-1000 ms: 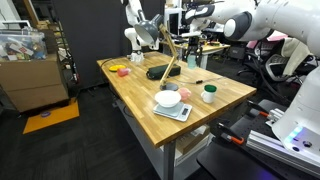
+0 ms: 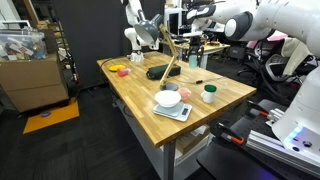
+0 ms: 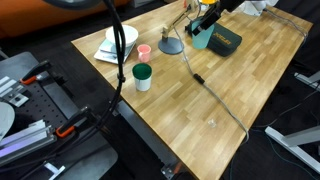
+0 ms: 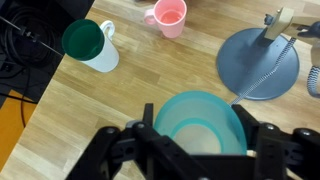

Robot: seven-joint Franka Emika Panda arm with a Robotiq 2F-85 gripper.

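Observation:
In the wrist view a round teal cup (image 4: 200, 118) fills the space between my two dark fingers, and the gripper is shut on it. Exterior view 2 shows the same teal cup (image 3: 203, 37) beside a black box (image 3: 224, 41) at the back, below my arm. From exterior view 1 the cup (image 2: 193, 61) appears under the gripper (image 2: 193, 50), over the far part of the table. Whether its base touches the tabletop cannot be told.
A dark green mug (image 4: 89, 45) and a pink mug (image 4: 169, 16) stand nearby, as does a lamp's round grey base (image 4: 258, 66) with its cord. White dishes (image 3: 117, 43) are farther off. Bare wood (image 3: 205, 110) lies toward the table's near right.

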